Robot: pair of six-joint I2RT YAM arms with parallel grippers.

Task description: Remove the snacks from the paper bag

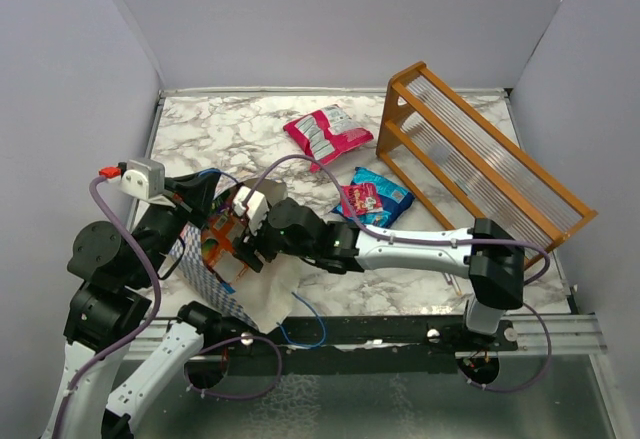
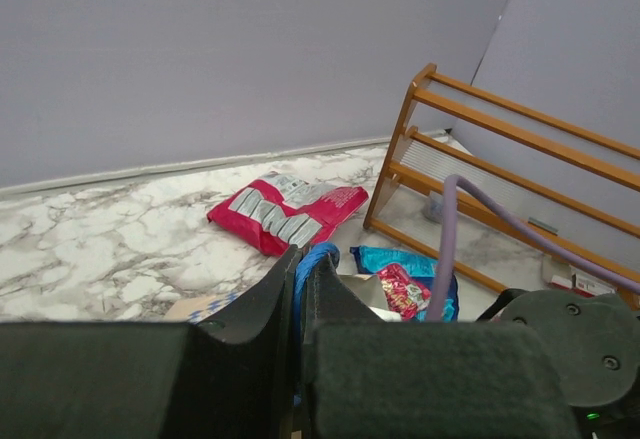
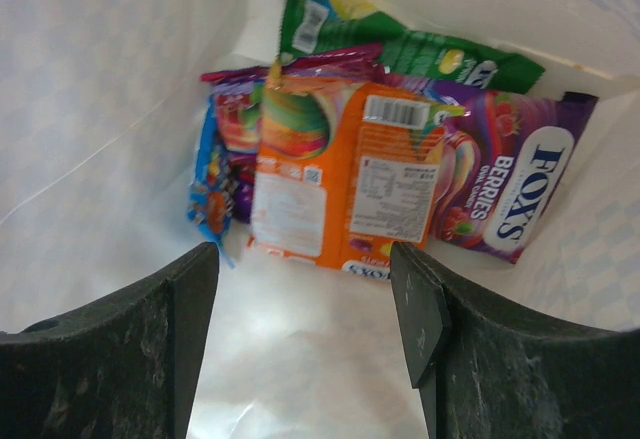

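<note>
The paper bag (image 1: 272,294), white inside and checked outside, lies at the left with its mouth facing right. My left gripper (image 1: 207,181) is shut on its blue cord handle (image 2: 312,257). At the bag's mouth my right gripper stands open, with no snack gripped. Ahead of its fingers lie an orange pack (image 3: 345,174), a purple FOX'S Berries pack (image 3: 505,169), a green pack (image 3: 400,44) and a small blue piece (image 3: 212,184). Outside are a pink bag (image 1: 328,135), a blue pack (image 1: 385,199) and a small red pack (image 1: 362,198) on it.
A tilted wooden rack (image 1: 480,159) takes up the right side. The marble table (image 1: 230,124) is bare at the back left. A second blue handle (image 1: 318,329) hangs over the front edge.
</note>
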